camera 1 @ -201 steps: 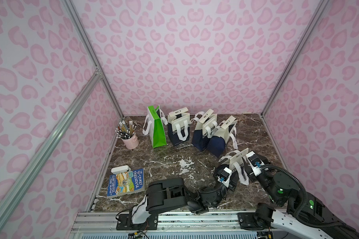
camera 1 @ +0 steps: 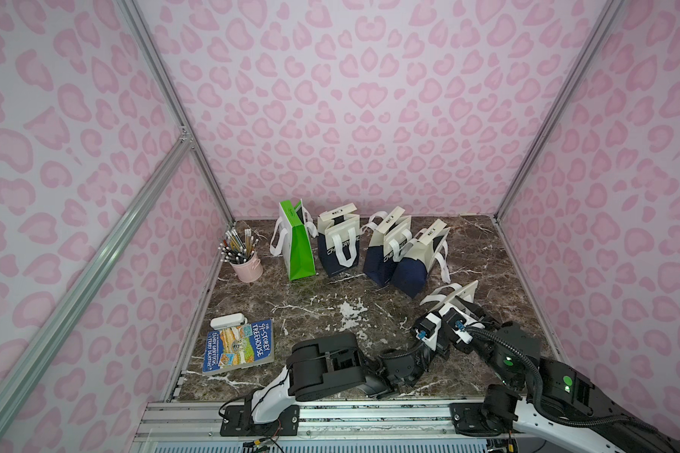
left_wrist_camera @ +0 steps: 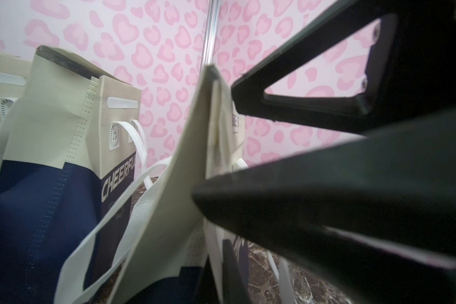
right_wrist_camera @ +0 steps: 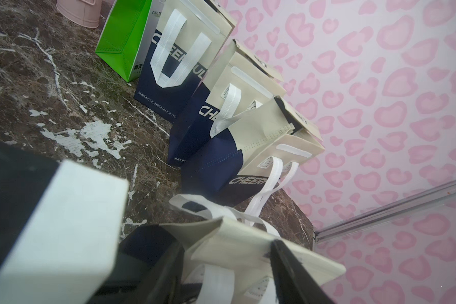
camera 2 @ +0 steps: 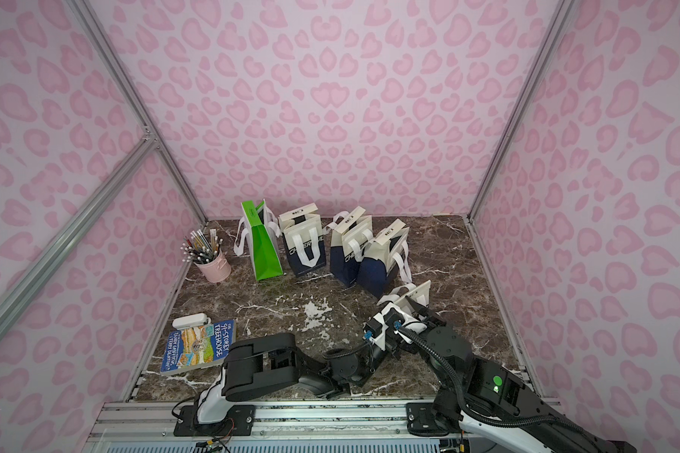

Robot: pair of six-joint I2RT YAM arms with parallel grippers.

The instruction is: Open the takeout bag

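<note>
The nearest takeout bag (camera 1: 430, 302), beige above navy with white strap handles, stands at the front right, its lower part hidden by both arms. Its beige top (right_wrist_camera: 248, 240) looks folded toward the right in the right wrist view. Low in the left wrist view, my left gripper is shut, with a thin beige panel of the bag between its fingertips. My right gripper stands open over the bag's top, one finger (right_wrist_camera: 291, 271) in front of the beige flap. Its long black fingers also cross the right side of the left wrist view, close by the bag's upper edge.
Behind stand several other bags: a navy-and-beige bag (camera 1: 415, 264) close by, two similar ones, and a green bag (camera 1: 298, 241). A pink pencil cup (camera 1: 248, 268), a book (camera 1: 239, 347) and a white case (camera 1: 227, 321) lie left. The mid-left table is clear.
My right gripper has moved left, in over the bag's top near the left gripper. The bag's top has shifted slightly right, and its front handle is now hidden behind the arms.
</note>
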